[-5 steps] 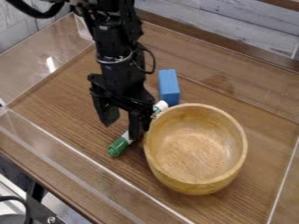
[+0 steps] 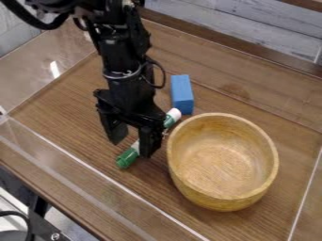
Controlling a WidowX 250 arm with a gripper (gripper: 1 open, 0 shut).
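Observation:
My black gripper (image 2: 131,134) hangs low over the wooden table, open, its fingers on either side of a slim green marker (image 2: 127,159) with a white upper part (image 2: 171,120). The marker lies diagonally on the table, partly hidden behind the fingers. I cannot tell whether the fingers touch it.
A tan oval bowl (image 2: 221,165) sits close to the right of the gripper. A blue block (image 2: 182,92) lies behind the marker. The table (image 2: 63,141) is clear to the left, with a pale edge at its rim.
The gripper has shifted only slightly and its fingers still straddle the marker's middle. The marker and blue block look unmoved.

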